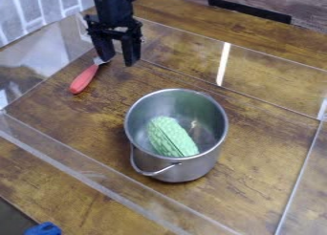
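My black gripper (115, 50) hangs at the top left of the camera view, open, above the upper end of a red-handled utensil (84, 77) with a silver head. The utensil lies on the wooden floor of the clear-walled enclosure. A steel pot (207, 158) stands at the centre right, with a pale green textured object (171, 136), like a corn cob or cabbage, lying inside it.
Clear low walls border the wooden surface (262, 96) on several sides. The right and back areas are bare. A blue object (42, 228) sits at the bottom left corner, outside the enclosure.
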